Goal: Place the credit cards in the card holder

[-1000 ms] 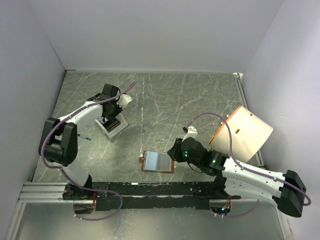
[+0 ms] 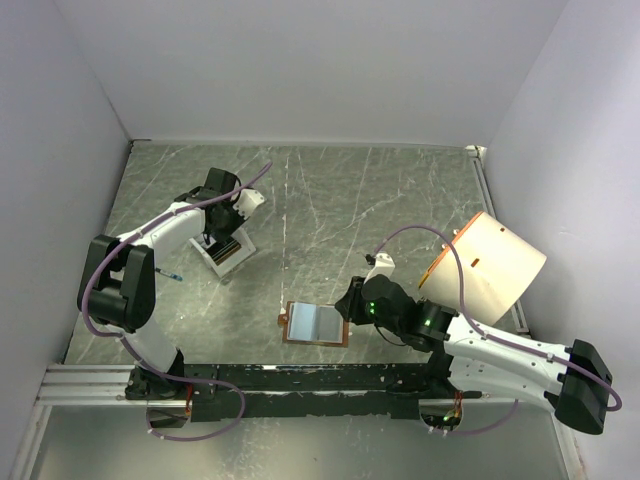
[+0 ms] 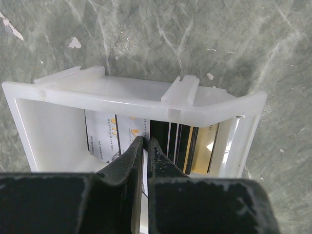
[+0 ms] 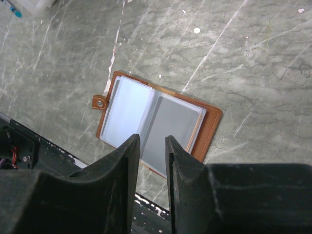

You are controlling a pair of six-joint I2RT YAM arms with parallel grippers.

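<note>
In the left wrist view, a white tray (image 3: 58, 95) holds several cards standing close together: white cards (image 3: 101, 131), black ones and a gold one (image 3: 204, 144). My left gripper reaches into it with its fingers almost together. A thin white sliver, seemingly the edge of a white card, shows between them; the rest of that card is mostly hidden. The brown leather card holder (image 4: 210, 129) lies spread open in the right wrist view, its clear sleeves (image 4: 173, 122) facing up. Over its near edge, my right gripper is parted, with nothing between its fingers.
A blue pen (image 2: 168, 274) lies left of the tray. At the far right a large cream drum-like object (image 2: 490, 268) leans by the wall. The table (image 2: 370, 200) between the tray and that object is clear behind the card holder.
</note>
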